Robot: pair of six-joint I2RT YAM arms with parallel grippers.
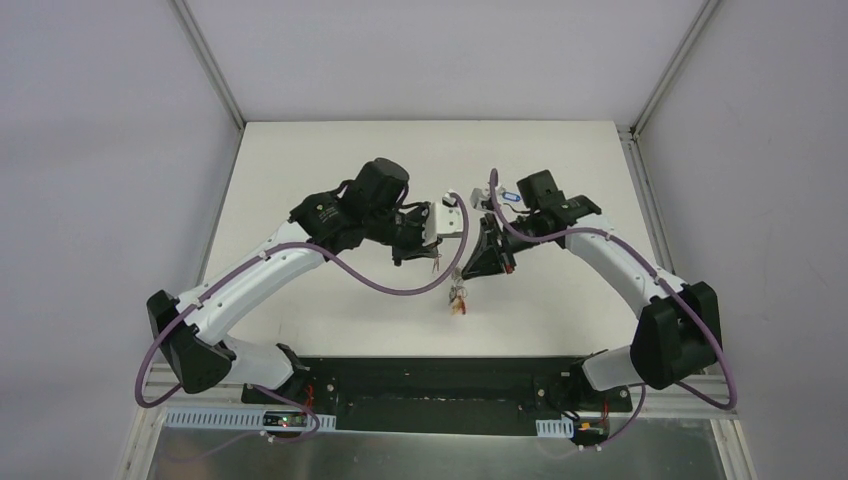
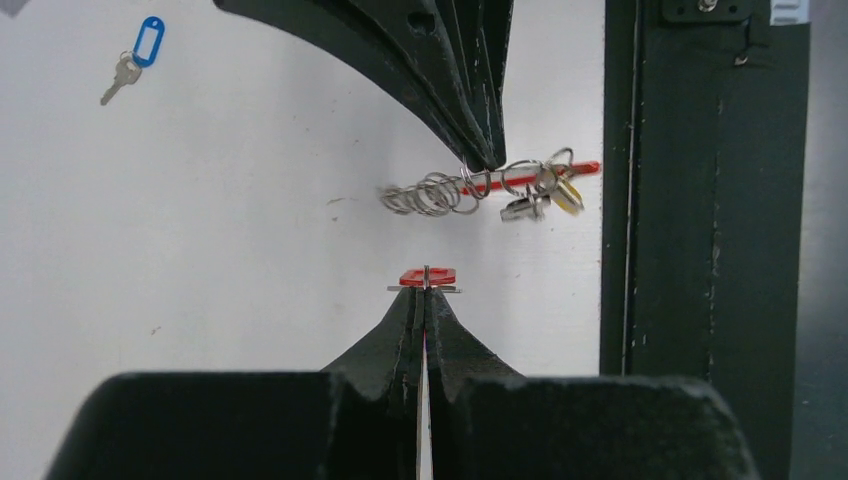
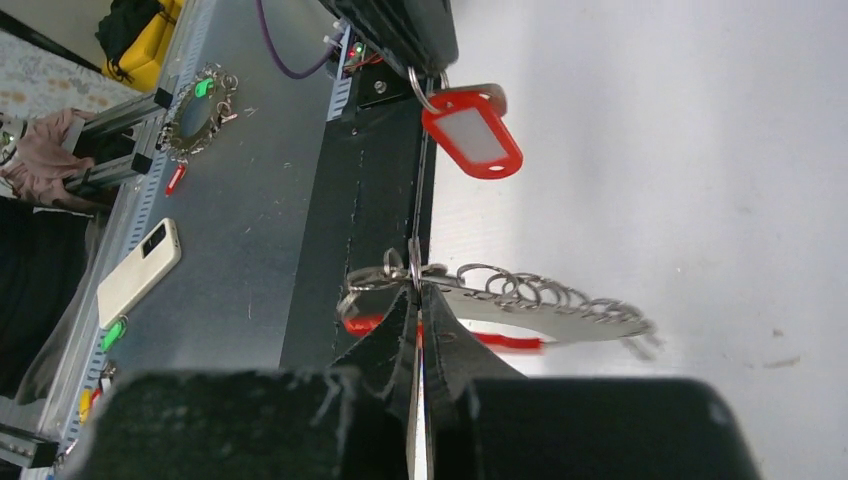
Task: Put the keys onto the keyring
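My left gripper is shut on a red key tag (image 2: pixel 428 276), seen edge-on in the left wrist view; in the right wrist view the tag (image 3: pixel 470 135) hangs by a ring, apparently with a key behind it. My right gripper is shut on a metal keyring (image 3: pixel 540 305) carrying several small rings and red tags, swinging and blurred, near the middle of the table in the top view. The two grippers face each other, close but apart. A key with a blue tag (image 2: pixel 149 42) lies on the table.
The white table (image 1: pixel 300 170) is clear around the arms. Its black front edge (image 1: pixel 440 390) runs below the grippers. Beyond it, in the right wrist view, lie a phone (image 3: pixel 138 270) and other key bunches.
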